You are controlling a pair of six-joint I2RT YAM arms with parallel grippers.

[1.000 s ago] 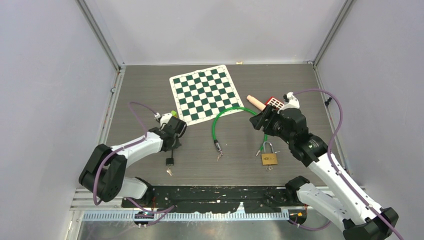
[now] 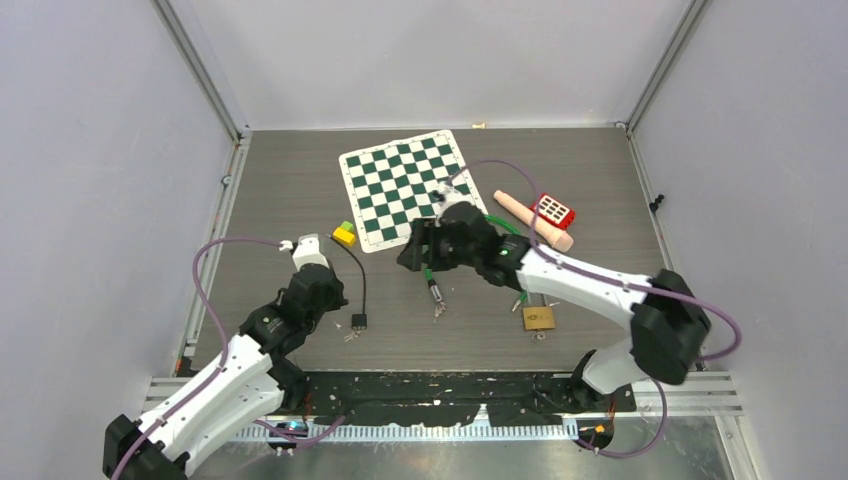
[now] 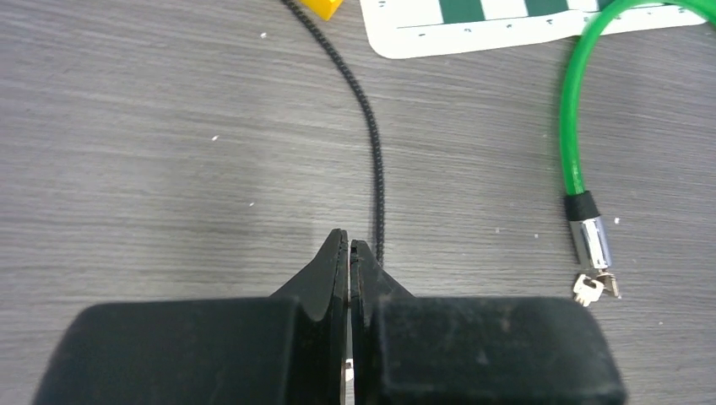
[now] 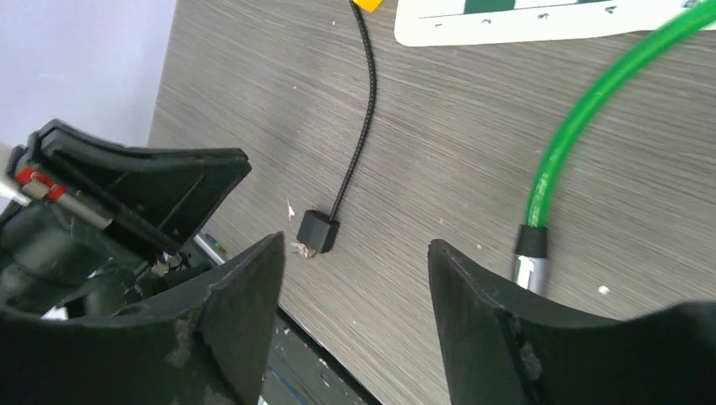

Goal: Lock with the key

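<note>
A black cable lock (image 2: 359, 321) with keys at its end lies on the table near the left arm. In the right wrist view its block (image 4: 317, 231) and braided cord (image 4: 359, 143) show plainly. My left gripper is shut with nothing showing between its fingers, left of the cord in the top view. Over the table's middle, my right gripper has its fingers apart and nothing between them. Below it lies a green cable lock (image 3: 571, 126), with keys (image 3: 588, 289) at its metal end. A brass padlock (image 2: 538, 318) lies at the right.
A checkered board (image 2: 405, 185) covers the back middle. Yellow and green blocks (image 2: 344, 236) sit by its left corner. A wooden roller (image 2: 530, 218) and a red keypad-like item (image 2: 554, 210) lie at the back right. Bare table separates the black lock from the green one.
My left arm has drawn back to the left. The black lock's block has shifted slightly right. My right arm has swung left from the padlock side to the table's middle.
</note>
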